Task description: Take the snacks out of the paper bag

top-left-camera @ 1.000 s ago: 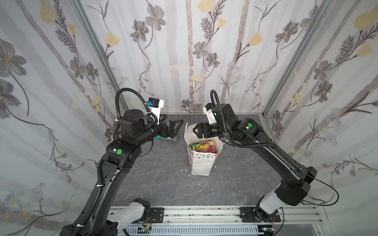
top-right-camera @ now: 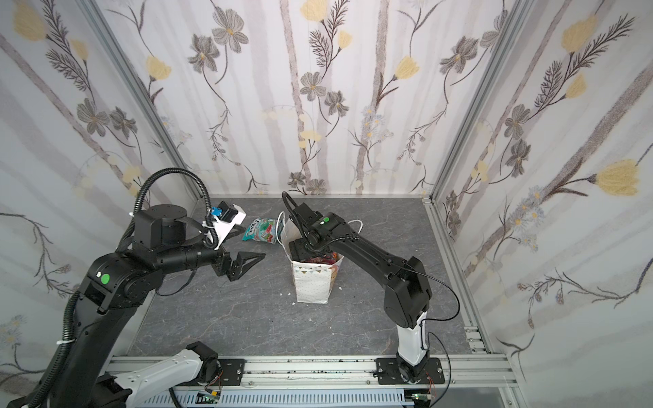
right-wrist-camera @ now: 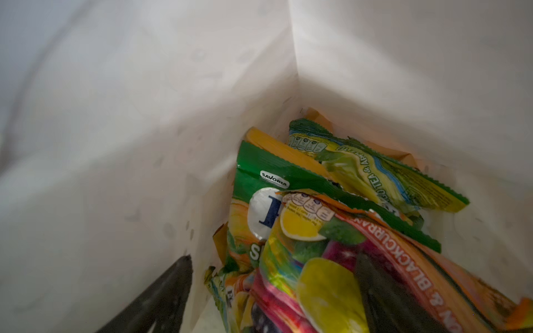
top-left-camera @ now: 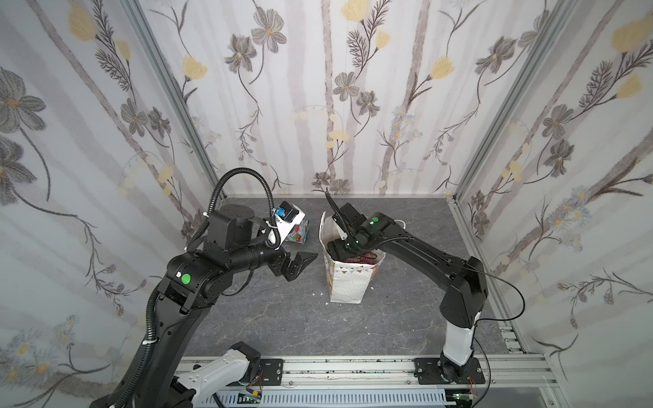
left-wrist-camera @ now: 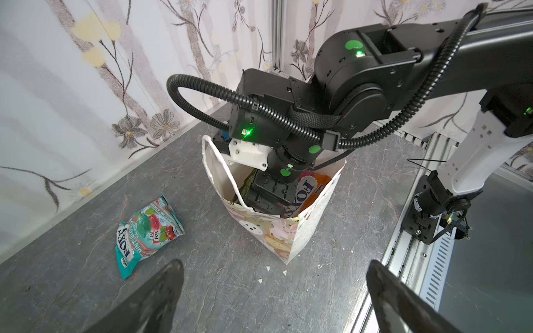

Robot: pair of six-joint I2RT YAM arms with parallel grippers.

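The white paper bag (top-left-camera: pixel 350 285) stands mid-table. My right gripper is down inside it, fingers apart over several snack packets (right-wrist-camera: pixel 333 266) in green, yellow and pink-orange; whether a packet is between the fingers firmly is unclear, none looks lifted. My left gripper stands open left of the bag, nothing between its fingers. A turquoise Fox's packet (left-wrist-camera: pixel 147 233) lies on the table beside the bag.
The grey table (top-right-camera: pixel 224 306) is bare in front and to the right of the bag. Patterned walls close in the back and sides; a metal rail (top-left-camera: pixel 340 363) runs along the front.
My right gripper has descended from above the bag into it. The left arm has moved down and toward the front, staying left of the bag.
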